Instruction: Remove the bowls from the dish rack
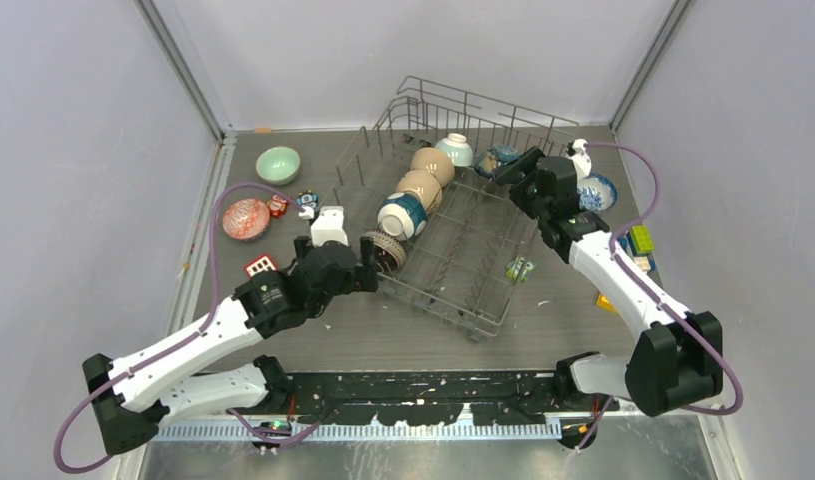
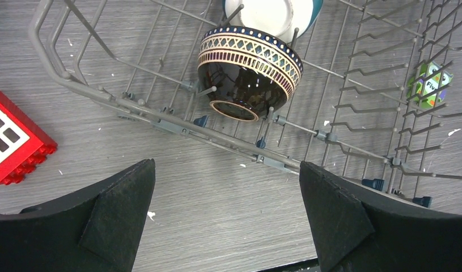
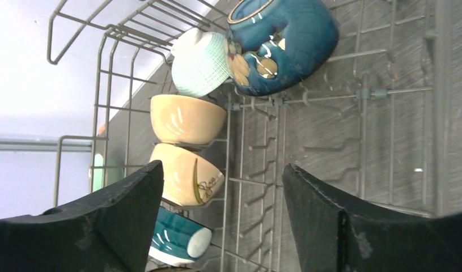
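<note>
The wire dish rack (image 1: pixel 473 290) holds a row of tilted bowls: a dark patterned bowl (image 2: pixel 245 82), a teal and white bowl (image 1: pixel 401 215), two tan bowls (image 1: pixel 420 187) and a pale green bowl (image 1: pixel 455 149). Beyond them, on the rack's far right, is a dark blue bowl (image 3: pixel 285 48). My left gripper stands open and empty outside the rack's near left edge, with the dark patterned bowl ahead of it. Over the right part of the rack, near the blue bowl but apart from it, my right gripper is open with nothing held.
On the left lie a green bowl (image 1: pixel 278 165), a red patterned bowl (image 1: pixel 246 219) and a red block (image 2: pixel 16 139). A blue and white bowl (image 1: pixel 596 192) sits right of the rack, with coloured blocks (image 1: pixel 640 240) nearby. The table's front strip is mostly clear.
</note>
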